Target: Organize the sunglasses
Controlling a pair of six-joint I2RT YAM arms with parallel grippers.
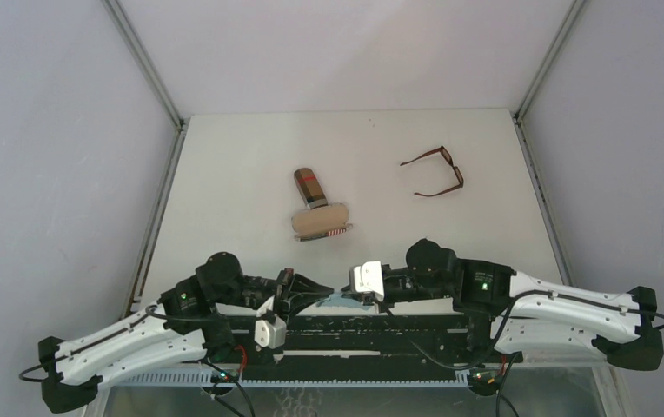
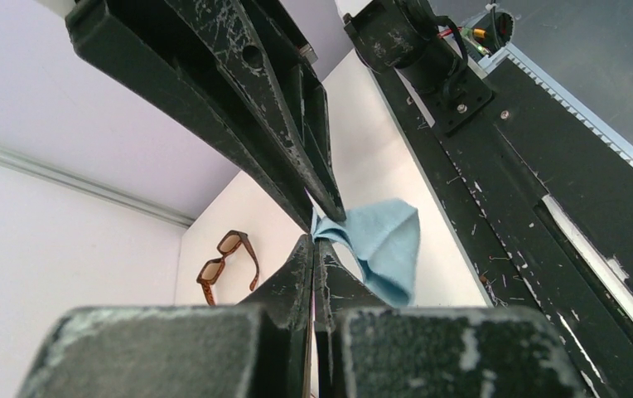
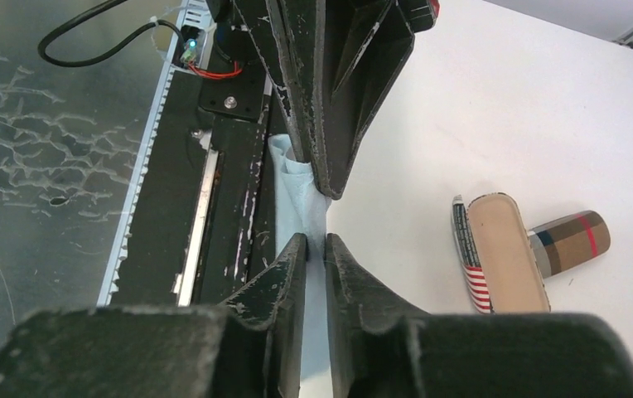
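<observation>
A light blue cloth (image 2: 388, 249) hangs between my two grippers low in the top view, over the table's front edge. My left gripper (image 1: 324, 291) is shut at one end of it, at the cloth's upper folds. My right gripper (image 1: 350, 295) faces it from the right, its fingertips close about the cloth (image 3: 297, 199); how far apart they are is hard to tell. Brown sunglasses (image 1: 453, 169) lie with arms unfolded at the back right. An open case (image 1: 320, 219) with a tan interior lies centre, next to a plaid piece (image 1: 309, 185).
The white table (image 1: 233, 165) is otherwise clear at left and back. Walls stand on both sides and behind. A dark rail (image 1: 363, 334) runs along the front, below both arms.
</observation>
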